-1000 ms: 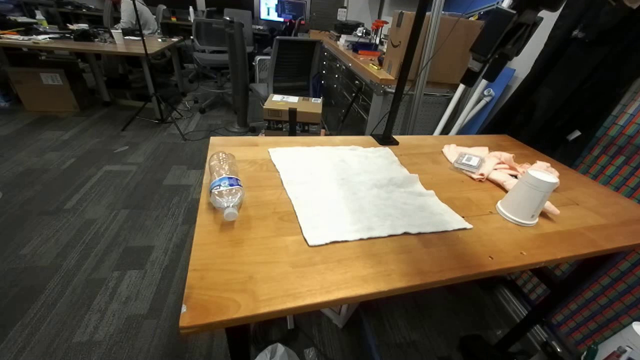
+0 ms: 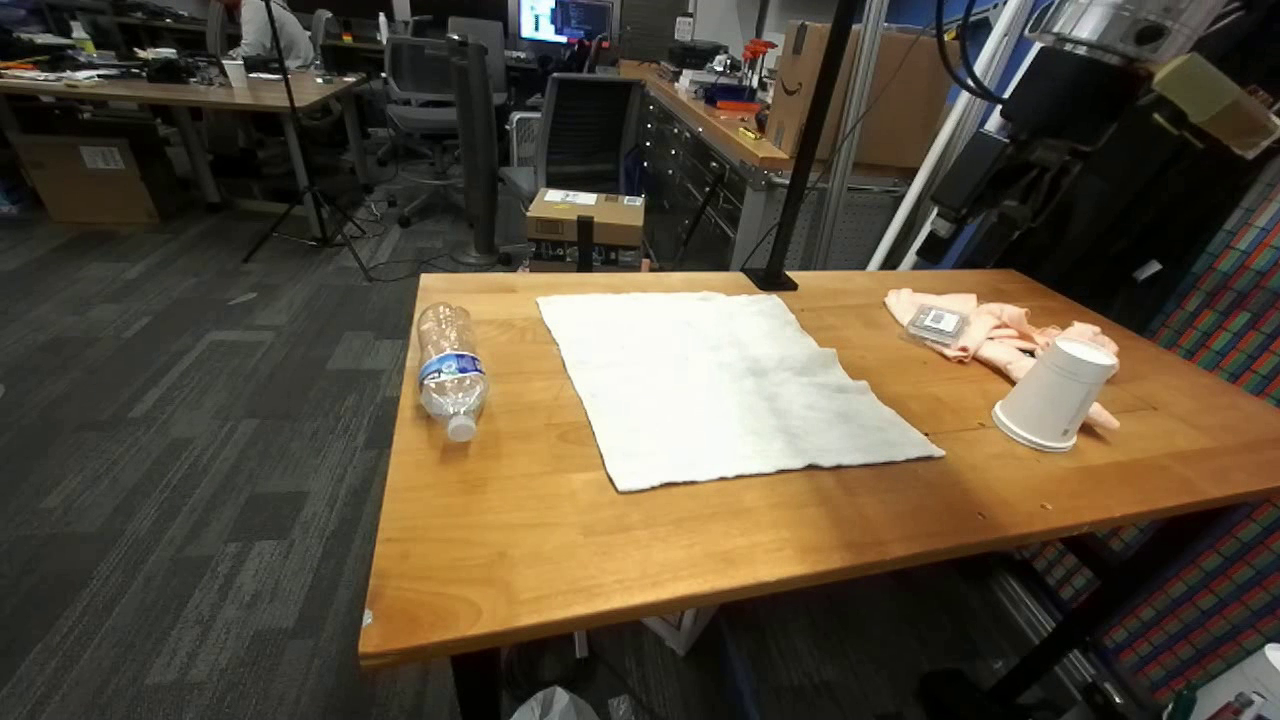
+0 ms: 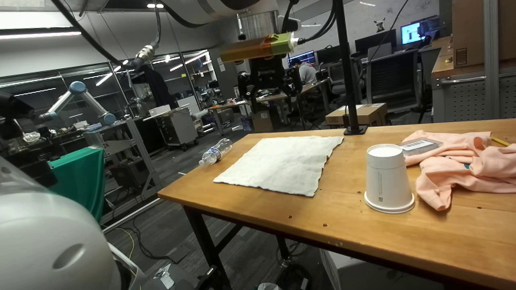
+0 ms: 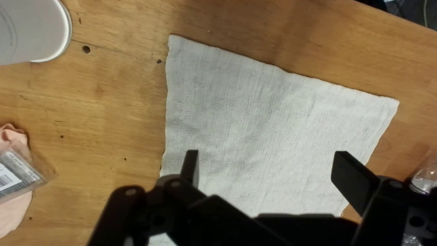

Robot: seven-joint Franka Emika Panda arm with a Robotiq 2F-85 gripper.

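Observation:
A white cloth [image 2: 726, 390] lies spread flat on the wooden table, with slight wrinkles. High over the table, my gripper [image 3: 273, 96] points down, clear of everything on it. Its two fingers stand wide apart in the wrist view, where the gripper is open above the cloth [image 4: 254, 123] with empty space between. An upside-down white paper cup [image 3: 387, 179] stands to the cloth's right in both exterior views. On the opposite side a clear plastic bottle [image 2: 452, 370] with a blue label lies on its side.
Behind the cup, a crumpled peach cloth [image 3: 464, 164] carries a small clear packet [image 2: 936, 324] with a white label. A black pole [image 3: 350, 87] rises from the table's far edge. Bare wood [image 2: 720, 540] lies along the front.
In exterior view 1, the gripper has come lower and a little to the right, with more of the arm showing. The objects on the table have not moved.

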